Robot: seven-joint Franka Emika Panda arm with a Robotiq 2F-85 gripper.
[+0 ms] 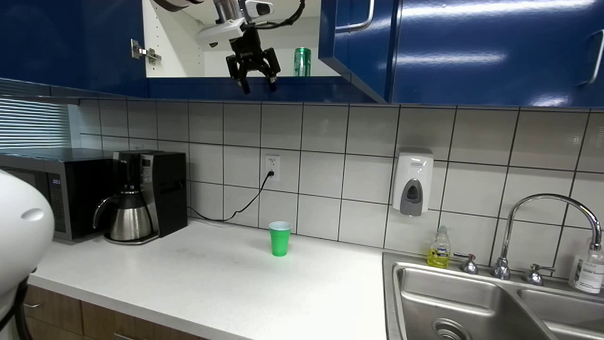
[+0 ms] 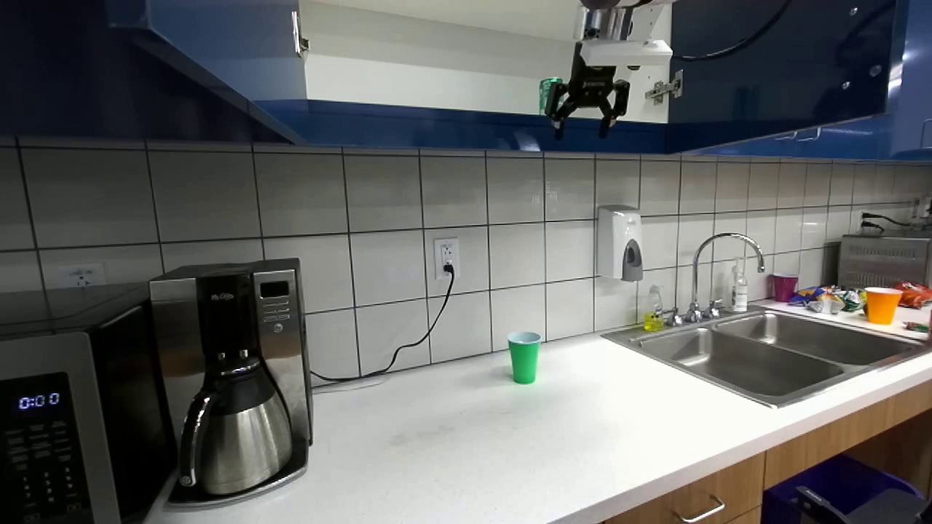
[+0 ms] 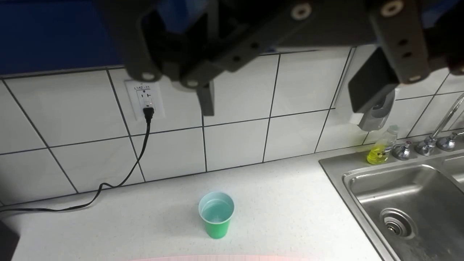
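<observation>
My gripper [image 1: 258, 88] is open and empty, high above the counter and in front of the open upper cabinet [image 1: 255, 88]. In exterior view 2 the gripper [image 2: 581, 131] points downward, its fingers spread apart. A green cup [image 1: 280, 241] with a pale inside stands upright on the white counter, well below the gripper. From the wrist view I look down into this cup [image 3: 216, 215]; its inside is pale blue. A green can [image 1: 302, 62] stands on the cabinet shelf, to the right of the gripper in exterior view 1.
Open blue doors [image 1: 357, 48] flank the cabinet. A coffee maker [image 1: 165, 192] and microwave [image 2: 79, 419] stand on the left. At right are the sink [image 1: 453, 283], faucet [image 1: 509, 226], soap bottle [image 1: 439, 249] and wall dispenser [image 1: 413, 181]. Around the cup the counter is clear.
</observation>
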